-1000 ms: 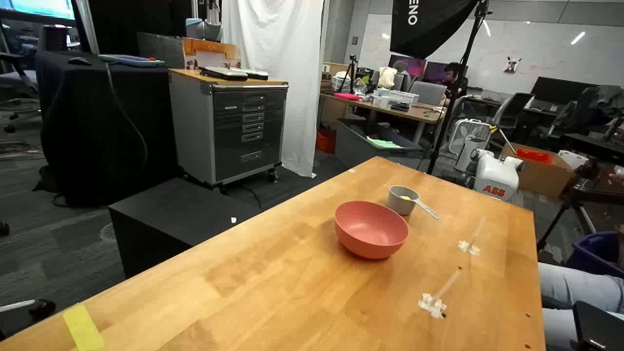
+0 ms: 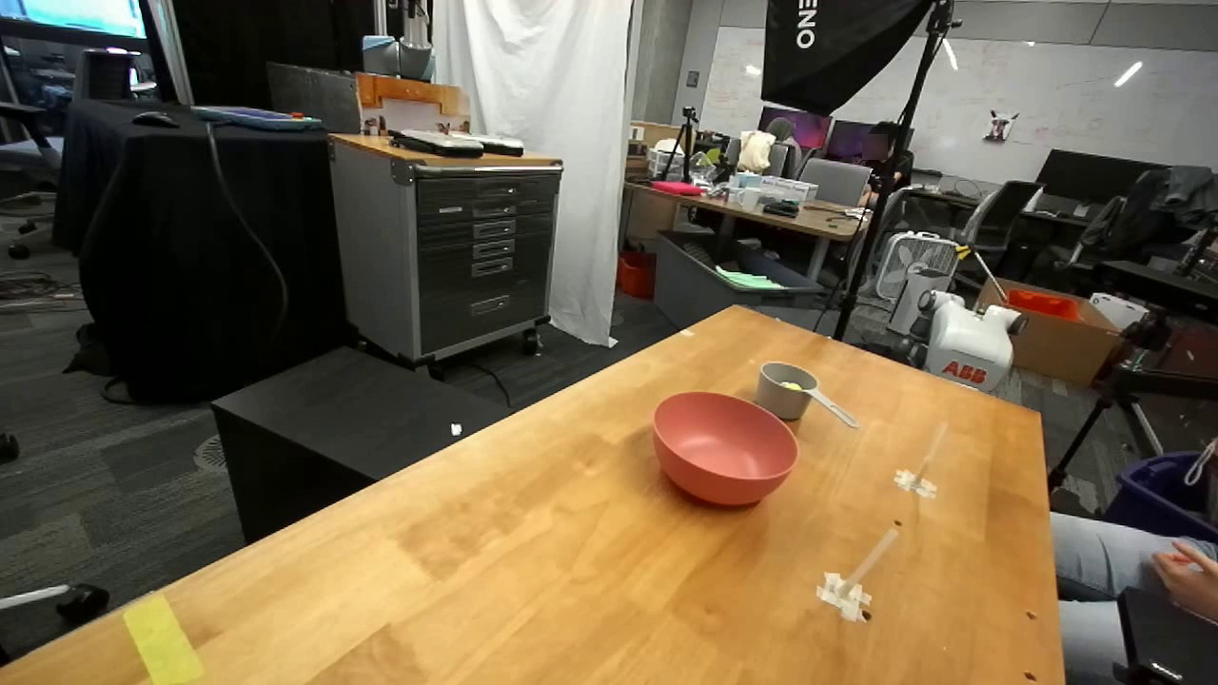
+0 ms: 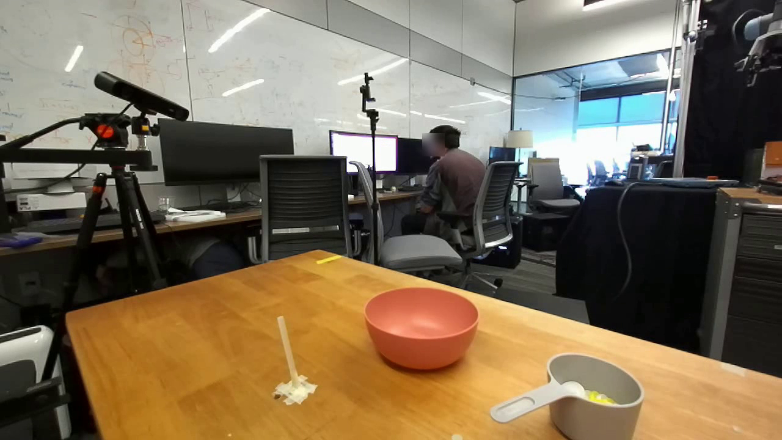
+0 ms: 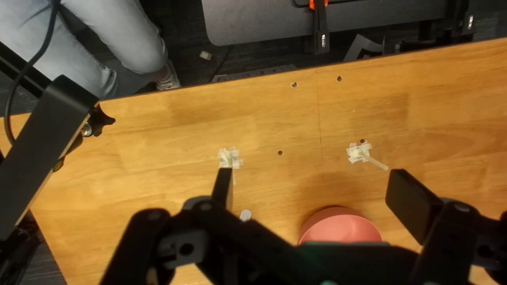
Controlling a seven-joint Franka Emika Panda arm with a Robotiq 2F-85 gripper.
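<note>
A pink bowl (image 2: pixel 726 447) sits upright on the wooden table, with nothing visible inside it. Beside it stands a grey cup (image 3: pixel 595 399) holding a long-handled scoop (image 3: pixel 533 399) and some small yellow and white pieces. In the wrist view my gripper is open, its two fingers far apart and nothing held between the tips. Part of the pink bowl (image 4: pixel 341 227) shows below that gap, its near side hidden by the gripper's body. The cup does not show in the wrist view. Neither exterior view shows my gripper.
Two thin translucent sticks stand taped to the table; one stick (image 3: pixel 288 348) rises left of the bowl. Yellow tape (image 2: pixel 164 639) marks one table end. A seated person's legs (image 4: pixel 114 42) are close to the table edge. Much of the tabletop is clear.
On the table, nothing has moved in exterior view 1. At the right edge, the seated person's hand now shows above the legs.
</note>
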